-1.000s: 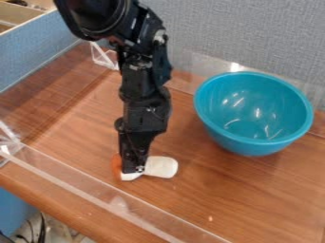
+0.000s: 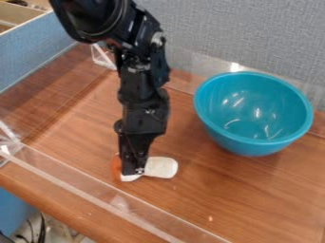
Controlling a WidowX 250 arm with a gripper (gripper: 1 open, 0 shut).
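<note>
My black gripper (image 2: 133, 166) points down at a small white object with an orange end (image 2: 118, 167), lying on the wooden table (image 2: 229, 199) near the front left. The fingertips are low over the white object, around or just on its left half; whether they grip it I cannot tell, as the arm hides that part.
A large teal bowl (image 2: 254, 114) stands to the right, behind the white object. A clear plastic edge (image 2: 114, 204) runs along the table's front, a grey wall (image 2: 241, 38) along the back. The table's right front is clear.
</note>
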